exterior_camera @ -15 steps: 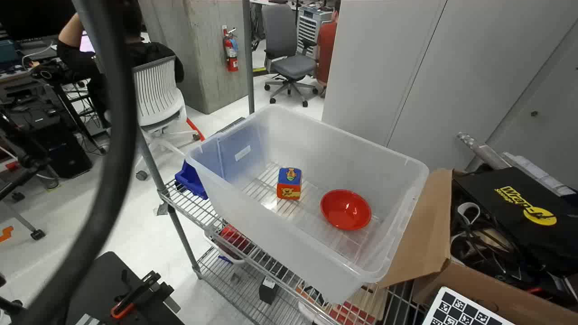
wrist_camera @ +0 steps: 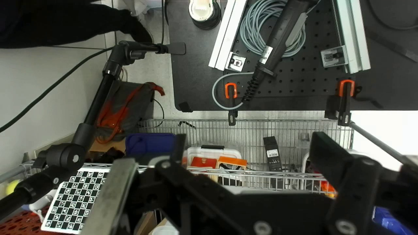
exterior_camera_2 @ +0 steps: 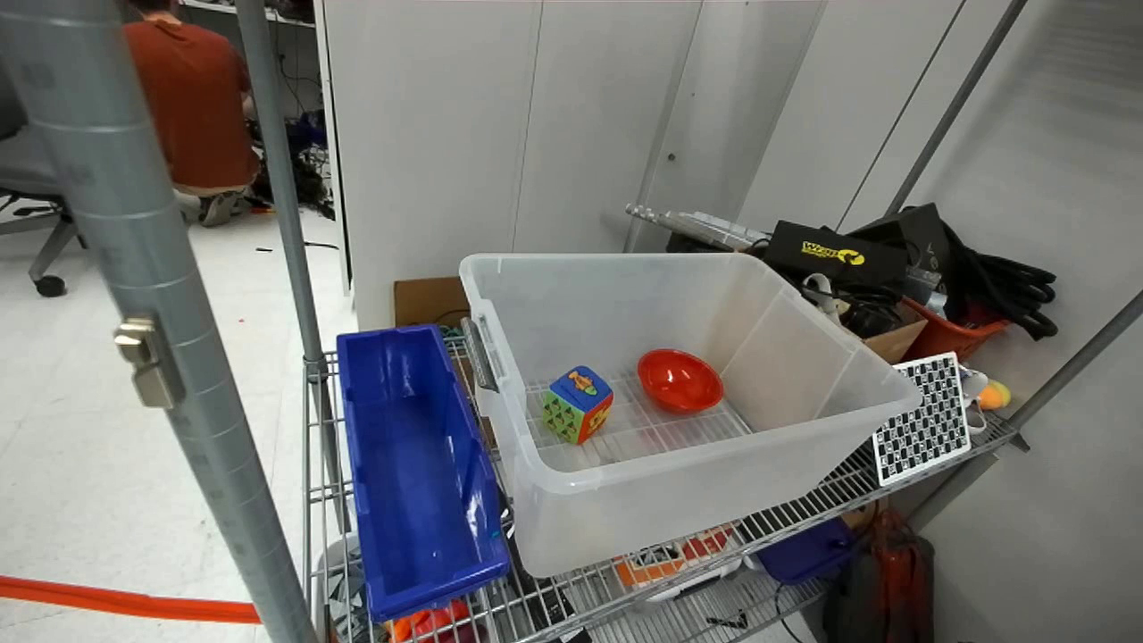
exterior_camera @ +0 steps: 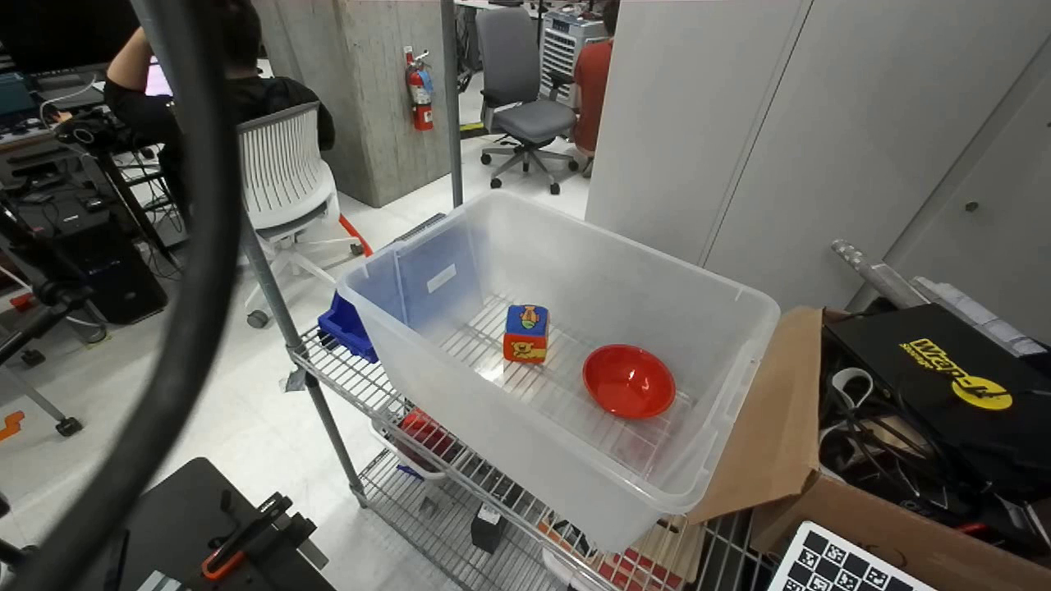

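Note:
A soft cube (exterior_camera: 526,334) with blue, red and green picture faces rests on the floor of a large clear bin (exterior_camera_2: 686,504). Beside it, apart from it, sits a red bowl (exterior_camera: 628,381), upright and empty. Both also show in exterior view 2, the cube (exterior_camera_2: 579,405) left of the bowl (exterior_camera_2: 680,380). In the wrist view my gripper is open, its dark fingers wide apart and nothing between them. Neither exterior view shows the gripper. Cube and bowl are out of the wrist view.
An empty blue bin (exterior_camera_2: 418,482) stands left of the clear bin on the wire shelf. Metal posts (exterior_camera_2: 284,193) rise at the shelf's corners. A cluttered cardboard box (exterior_camera: 759,423) and a checkered board (exterior_camera_2: 923,420) lie to the right. A black table (wrist_camera: 196,86) faces the shelf.
In exterior view 1 the dark foreground cable has shifted slightly left. Cube, bowl and bins stay where they were.

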